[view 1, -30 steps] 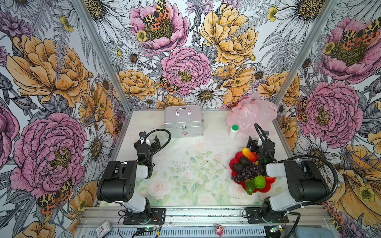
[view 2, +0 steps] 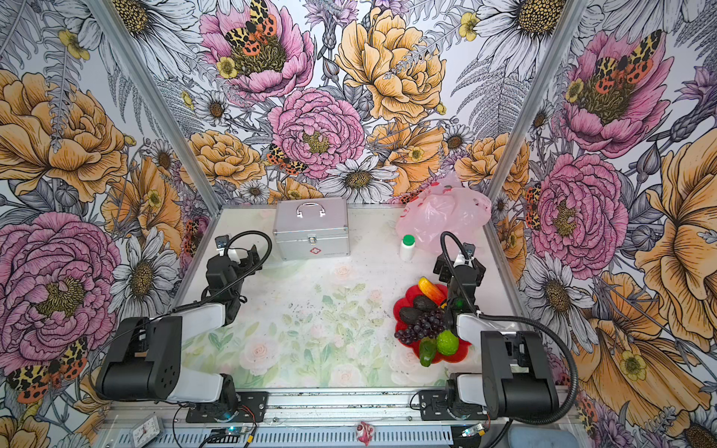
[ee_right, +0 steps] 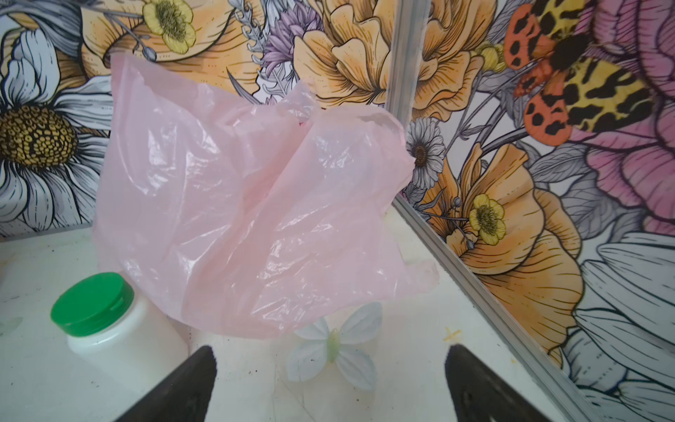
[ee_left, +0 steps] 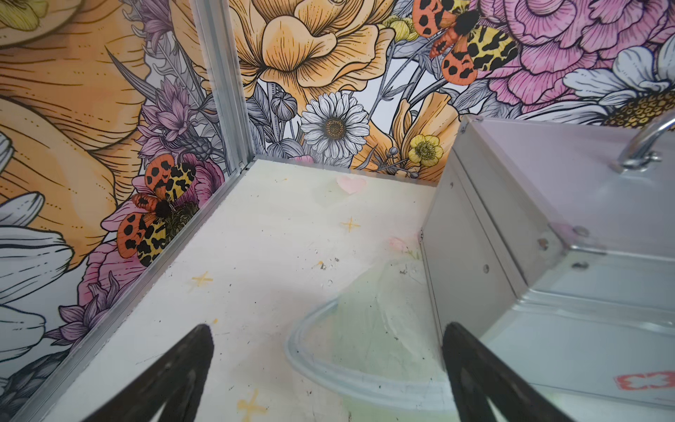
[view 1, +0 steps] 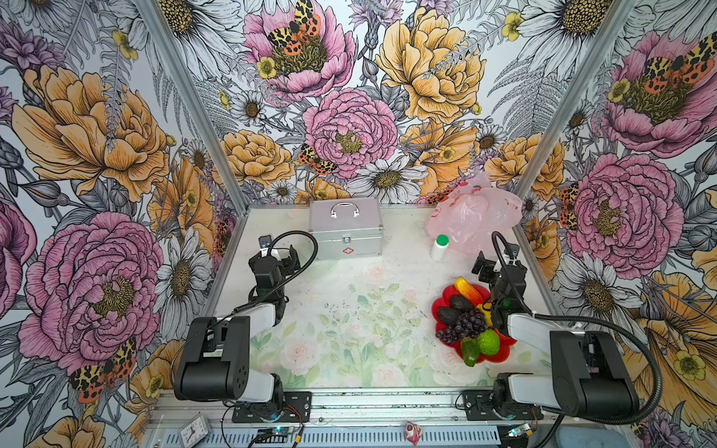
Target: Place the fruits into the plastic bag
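A pink plastic bag (ee_right: 260, 211) stands crumpled at the back right of the table. In front of my right arm's base, a red plate (view 1: 508, 348) bears dark grapes (view 1: 464, 327), a green lime (view 1: 488, 342), a dark green avocado-like fruit (view 1: 469, 351), dark oval fruits (view 1: 449, 315) and an orange-yellow fruit (view 1: 469, 291). The right arm hides part of the plate. My right gripper is open and empty, in front of the bag. My left gripper is open and empty, left of the silver case.
The silver case (view 1: 345, 227) stands at the back, left of centre. A white bottle with a green cap (view 1: 440, 247) is just left of the bag's front, close to my right gripper. The middle of the table is bare.
Both arms have shifted since about a second ago: each forearm and wrist has moved slightly in the top left view. The fruit, bag, bottle and case are where they were.
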